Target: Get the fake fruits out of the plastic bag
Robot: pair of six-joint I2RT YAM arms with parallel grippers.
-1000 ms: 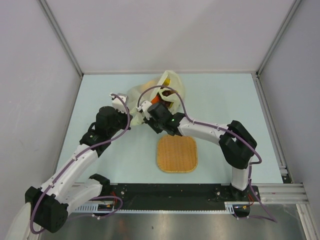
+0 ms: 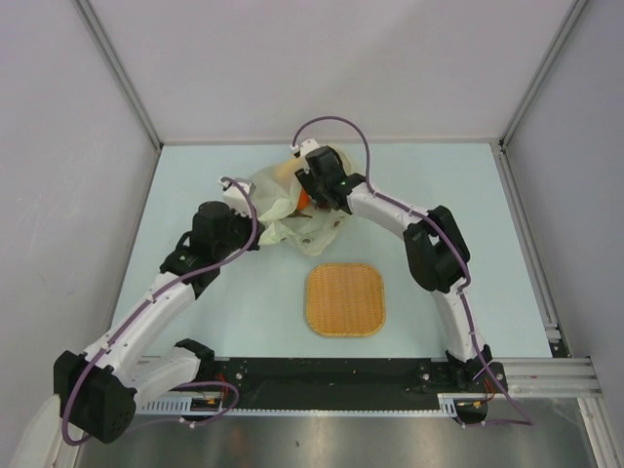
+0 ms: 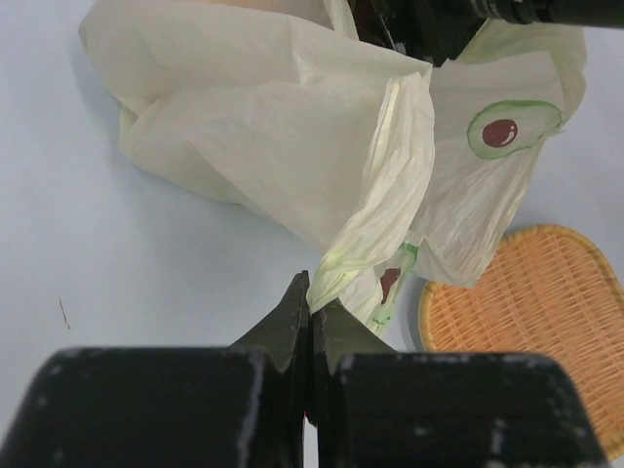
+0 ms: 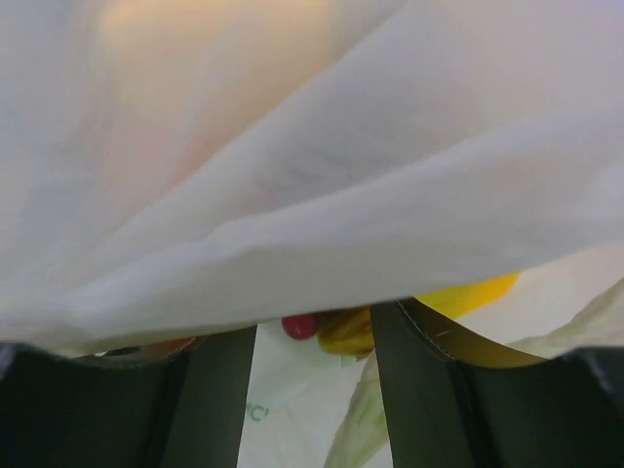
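Note:
The pale plastic bag (image 2: 317,234) lies at the back middle of the table. My left gripper is shut on a twisted corner of the bag (image 3: 244,136), which rises from between its fingertips. My right gripper reaches into the bag's mouth from the right, part open, bag film over it. Between and beyond its fingers show a dark red fruit (image 4: 299,326), a yellow fruit (image 4: 468,292) and a brownish-yellow one (image 4: 341,333). An orange fruit (image 2: 302,200) shows in the bag in the top view. The other contents are hidden.
A woven tray (image 2: 344,299) lies empty at the front middle. The table (image 2: 468,175) is clear at the back right and around the tray.
My right gripper has moved up and back from near the tray into the bag. The left gripper and bag corner have shifted slightly right.

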